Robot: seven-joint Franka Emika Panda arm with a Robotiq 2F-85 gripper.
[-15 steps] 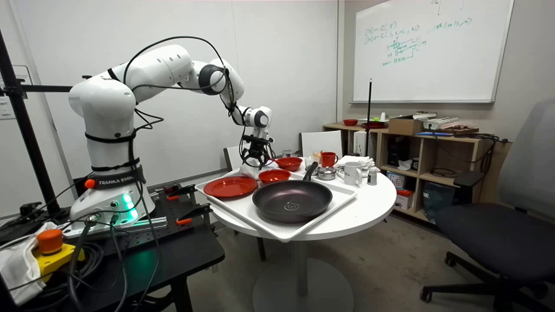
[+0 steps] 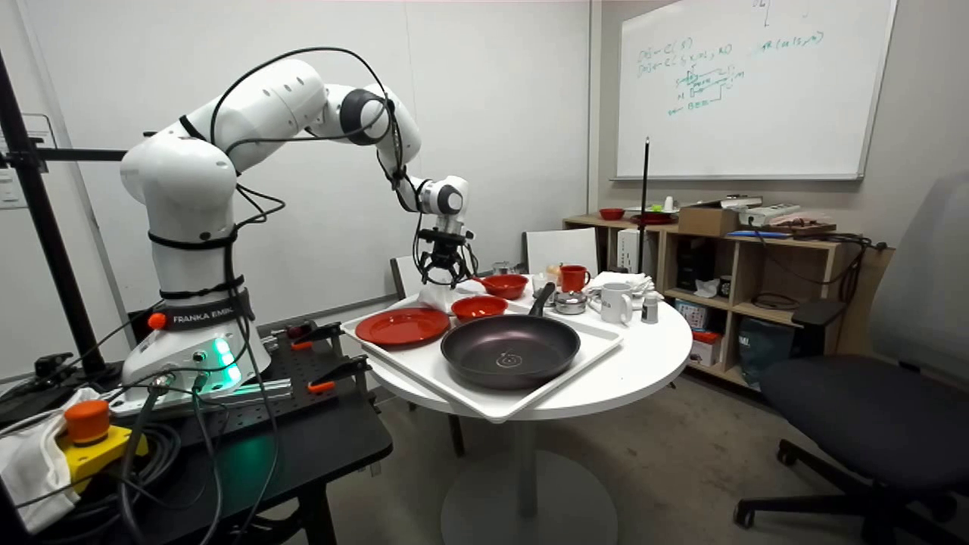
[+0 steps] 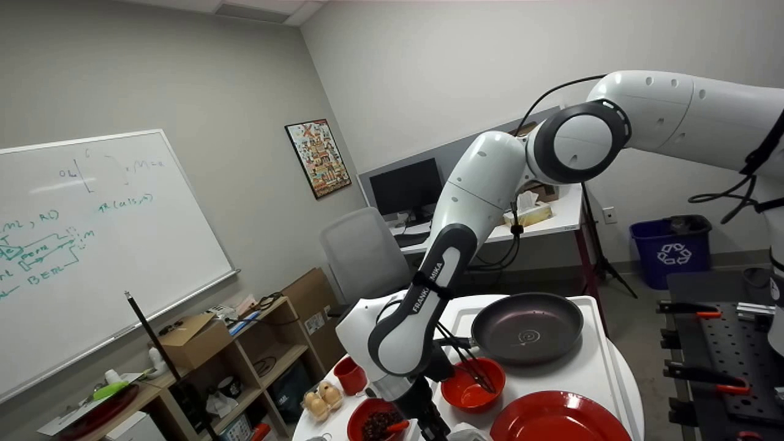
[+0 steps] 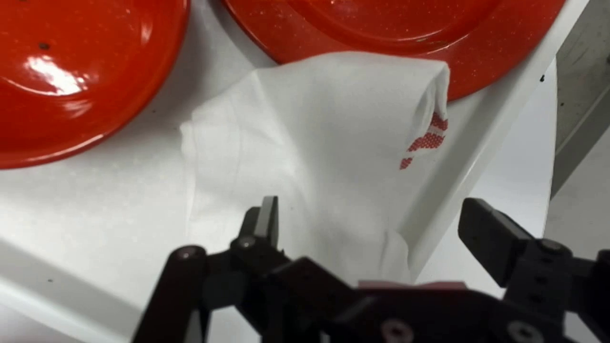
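A white cloth (image 4: 326,131) with a red-patterned corner lies crumpled on the white tray, its far edge over the rim of the red plate (image 4: 492,51). My gripper hangs above the cloth's near end, fingers spread wide and nothing held between them. In exterior view 1 the gripper (image 2: 442,272) is over the back corner of the tray (image 2: 427,377), behind the plate. A red bowl (image 4: 74,80) sits to the left of the cloth in the wrist view.
A dark frying pan (image 2: 509,354) rests on the tray with its handle toward the back. Behind it are another red bowl (image 2: 505,287), a red mug (image 2: 573,278) and a white mug (image 2: 615,301). The table's right front edge is clear.
The arm has risen a little and shifted slightly left, lifting my gripper higher over the tray. The dishes and pan have not moved.
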